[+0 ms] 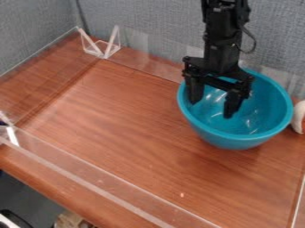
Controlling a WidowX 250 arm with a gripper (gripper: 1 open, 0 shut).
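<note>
My black gripper (215, 96) reaches down from the top of the view into a blue bowl (236, 136) at the right side of the wooden table. It stands open, with its two fingers spread over the bowl's interior near the left and middle. Nothing lies in the bowl beneath the fingers.
A white object (298, 118) sits at the far right beside the bowl. A small clear plastic piece (102, 44) is at the back left. Clear plastic edging runs along the table (107, 134). The table's left and middle are otherwise free.
</note>
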